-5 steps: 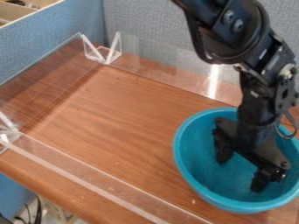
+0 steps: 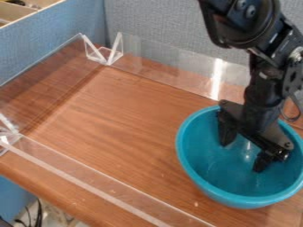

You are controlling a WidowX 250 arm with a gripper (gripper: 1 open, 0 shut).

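A teal round bowl (image 2: 207, 177) sits on the wooden table at the lower right. My black gripper (image 2: 246, 146) reaches down into it from above, fingers open and spread, tips over the bowl's interior. A small pale, shiny patch shows between the fingers; I cannot tell whether it is an object or glare.
The wooden table (image 2: 112, 133) is clear left of the bowl. Clear plastic edging with white corner brackets (image 2: 104, 53) borders it. A grey padded wall stands behind; cables hang at the lower left, off the table.
My gripper has risen a little within the bowl since one second ago. The bowl has moved slightly toward the back.
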